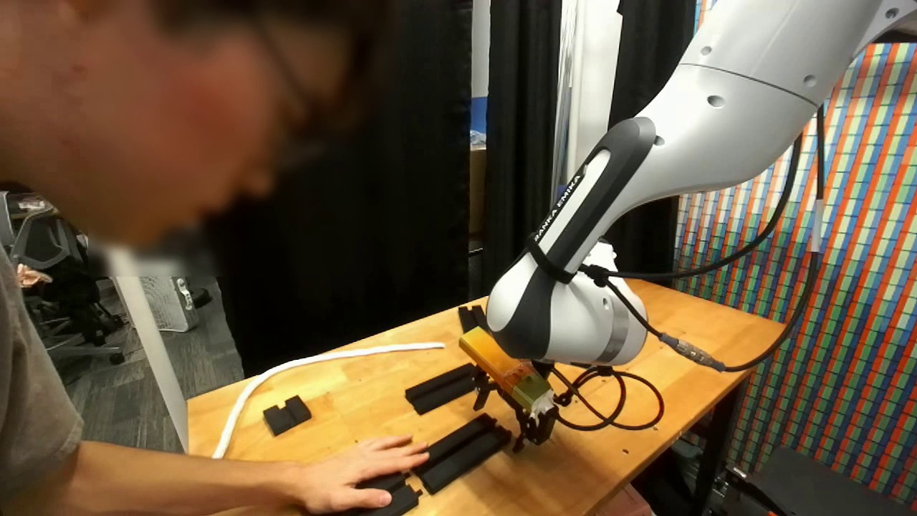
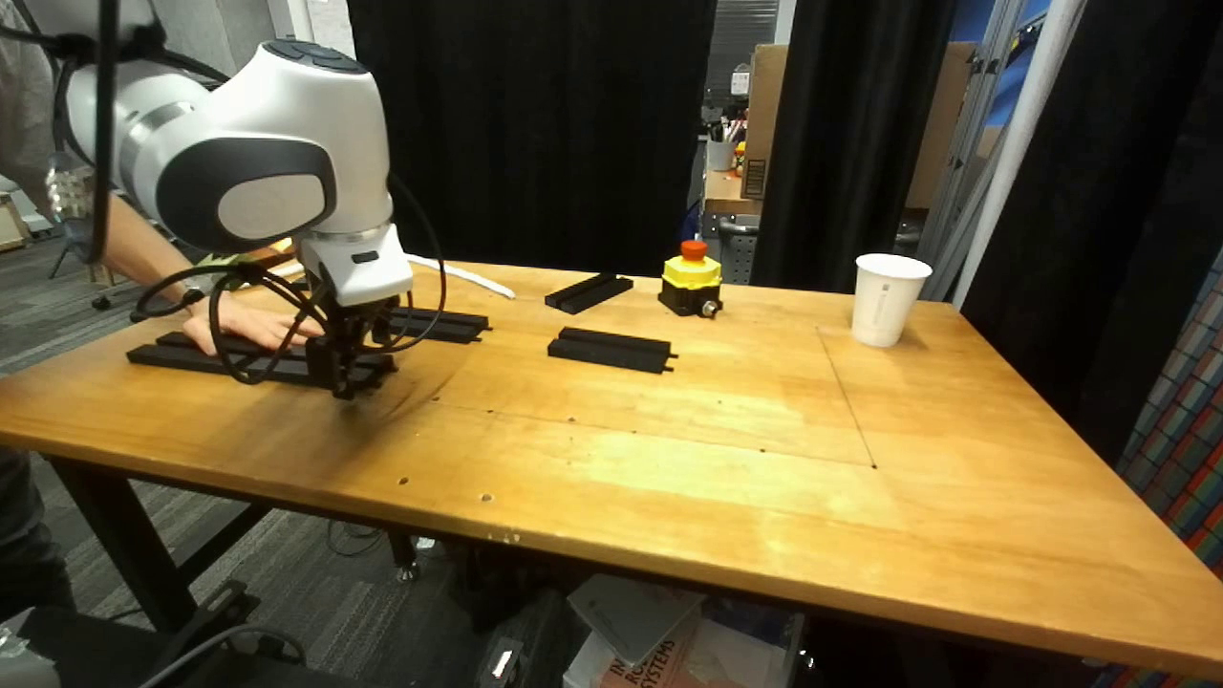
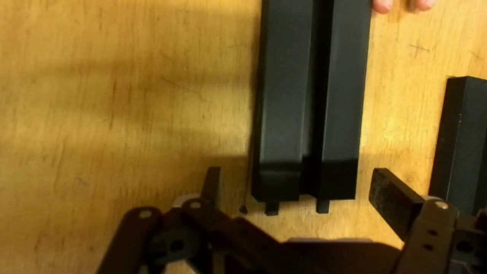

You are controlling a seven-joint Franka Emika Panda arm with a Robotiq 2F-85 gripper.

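A black grooved track piece (image 3: 285, 96) lies flat on the table in the wrist view, with two small pegs at its near end. My gripper is open around that end, one finger (image 3: 210, 185) to the left and the other (image 3: 393, 198) to the right, both apart from the piece. In exterior view 1 the same piece (image 1: 464, 451) extends from beneath the gripper towards a person's hand (image 1: 365, 473). The hand rests on another black track piece (image 1: 400, 499), with a small gap between the two pieces.
More black track pieces lie about, including one (image 1: 443, 387) alongside and a short one (image 1: 286, 414). A white cable (image 1: 318, 358) crosses the table's back. An emergency stop button (image 2: 691, 279) and paper cup (image 2: 888, 300) stand farther off. Bare tabletop (image 2: 711, 470) fills the front middle.
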